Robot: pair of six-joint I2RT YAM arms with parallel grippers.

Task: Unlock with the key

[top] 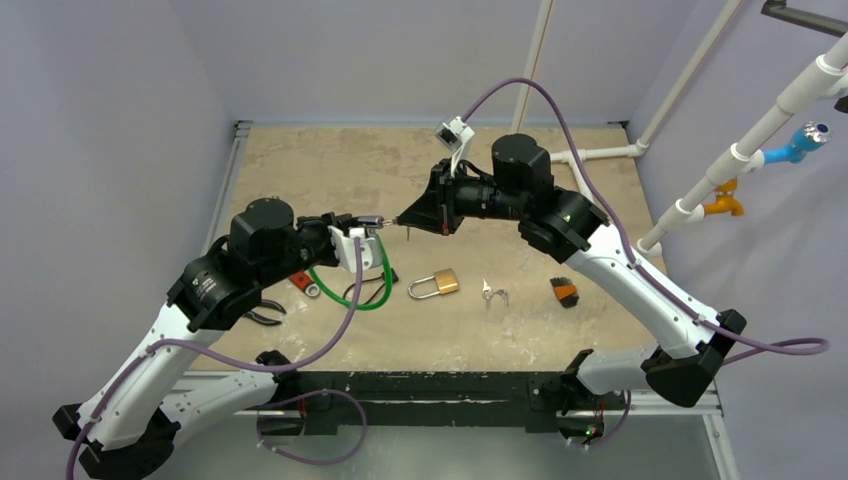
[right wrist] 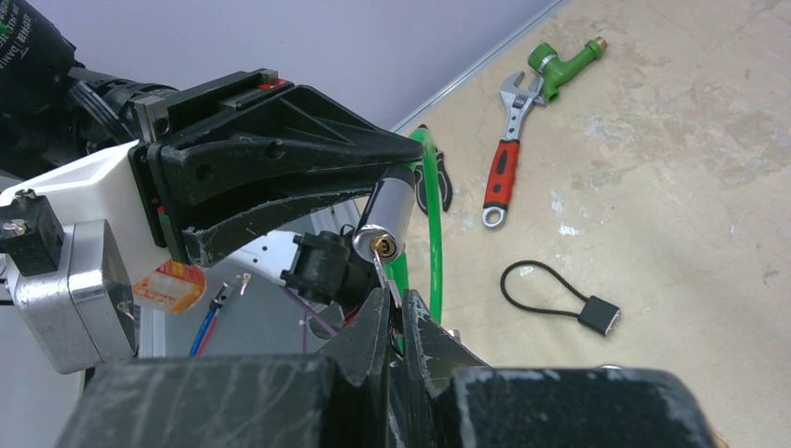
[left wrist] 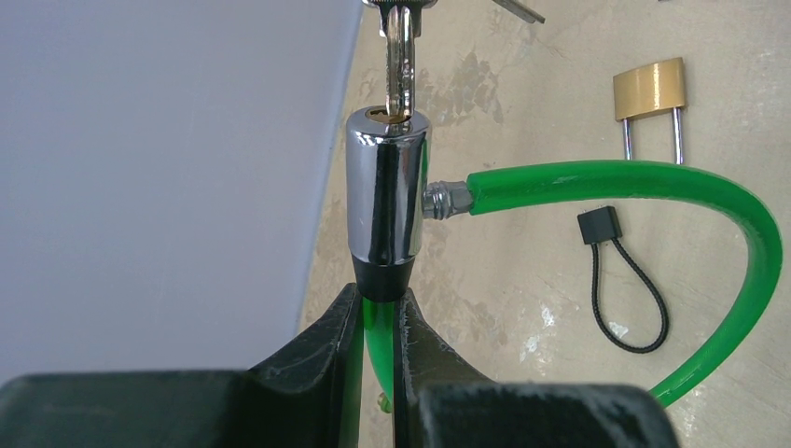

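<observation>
A chrome lock cylinder [left wrist: 385,205] with a green cable loop [left wrist: 606,182] is held upright in the left wrist view by my left gripper, which is shut on its black-based end. A silver key [left wrist: 400,70] meets the keyhole at the cylinder's top; how deep it sits cannot be told. In the right wrist view my right gripper is shut on the key, whose blade reaches the brass keyhole [right wrist: 382,246]. In the top view both grippers meet above the middle-left of the table.
A brass padlock [top: 446,280], small keys [top: 496,295], a brush [top: 563,293], a black cable lock [right wrist: 598,314] and a wrench [right wrist: 502,177] lie on the table. Pipes with taps [top: 790,150] line the right wall. The back of the table [top: 330,150] is clear.
</observation>
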